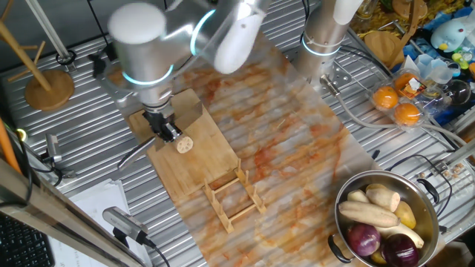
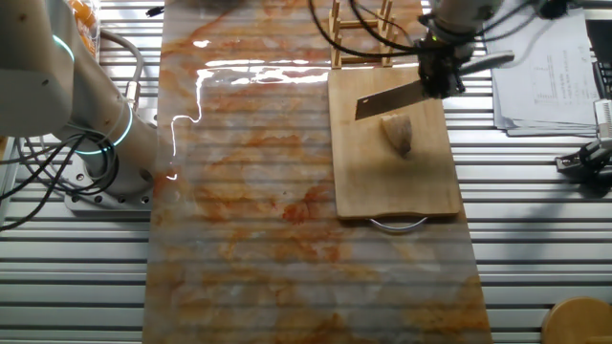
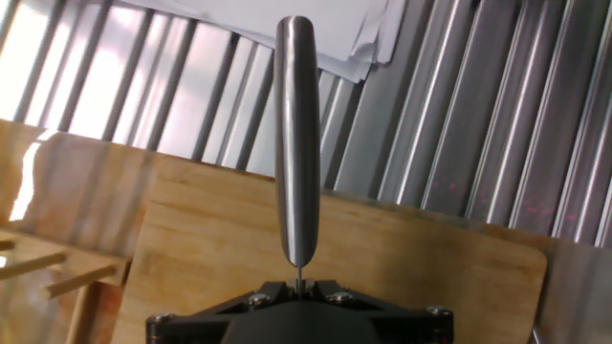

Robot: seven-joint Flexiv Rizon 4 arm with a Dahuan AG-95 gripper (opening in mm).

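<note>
My gripper [image 1: 169,133] is shut on a knife, its grey metal handle [image 3: 297,143] sticking out to one side and its broad blade [image 2: 390,99] to the other. A piece of lotus root [image 1: 185,144] with a pale, holed cut face lies on the wooden cutting board [image 1: 211,159]. In exterior view 2 the blade appears alongside the lotus root [image 2: 398,136], nearer the rack; its height over the board is hard to judge. The wrist view shows the handle and bare board, but neither the blade nor the lotus root.
A wooden rack [image 1: 230,219] stands at one end of the board. A steel pot [image 1: 343,222] with potatoes and purple onions is at the right. Papers [image 1: 96,215] lie left of the board, near a clamp-like device [image 1: 122,221]. The marbled mat between board and pot is clear.
</note>
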